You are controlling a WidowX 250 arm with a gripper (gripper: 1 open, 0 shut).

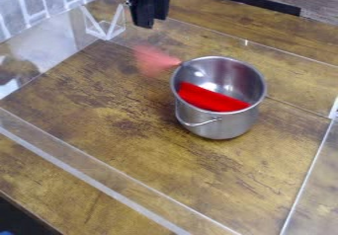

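Note:
A black gripper [145,12] hangs at the top left of the camera view, above the wooden table. Below it a blurred red object [153,59], seemingly the red-handled utensil, is in the air left of the pot, apart from the fingers. A steel pot [235,79] with a wire handle stands right of centre, a red item [211,99] inside it. Whether the fingers are open or shut is too small to tell.
Clear plastic panels or edges run along the left and right of the table. The front and middle-left of the wood are bare. A dark ledge lies at the top right.

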